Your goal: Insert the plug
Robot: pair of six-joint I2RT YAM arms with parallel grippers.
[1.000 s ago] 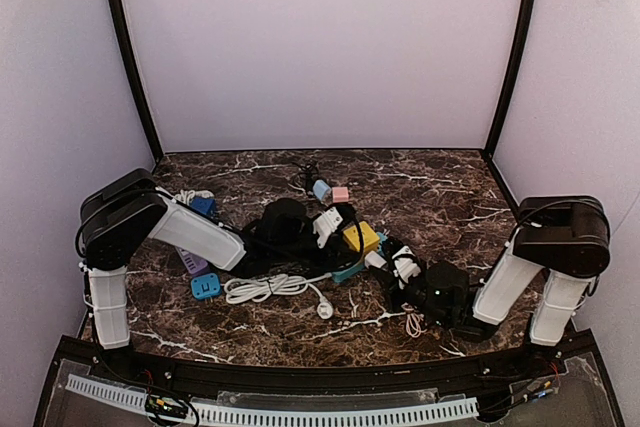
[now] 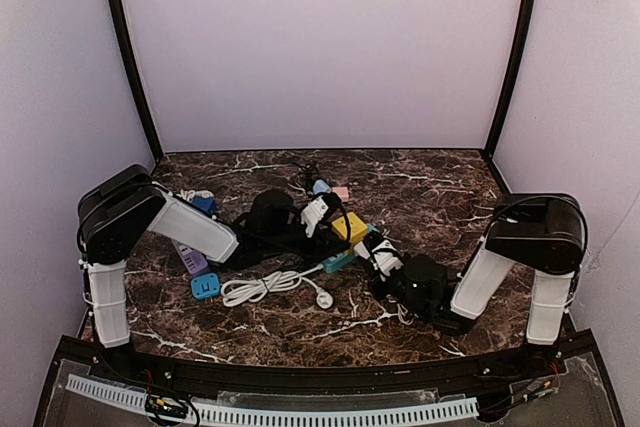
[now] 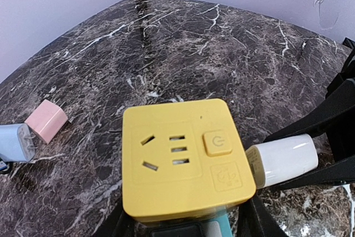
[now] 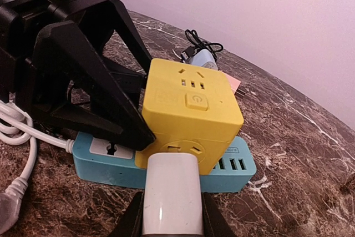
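Observation:
A yellow cube socket (image 3: 183, 187) with slots and a power button sits at a light blue power strip (image 4: 111, 173). The fingers of my left gripper (image 2: 335, 232) are at the cube, one seen against its side in the right wrist view; how far they are closed is unclear. My right gripper is shut on a white plug (image 3: 285, 159), held level in front of the cube's side socket, its far end touching or very near that face. The plug's prongs are hidden.
A pink block (image 2: 340, 192), a pale blue adapter (image 2: 321, 187) and black cable lie behind. A coiled white cable (image 2: 255, 289), a blue socket (image 2: 205, 286) and other strips lie left and front. The back right table is clear.
Both arms have shifted slightly left and toward the back in the top view, the yellow cube moving with them and the plug staying at its side.

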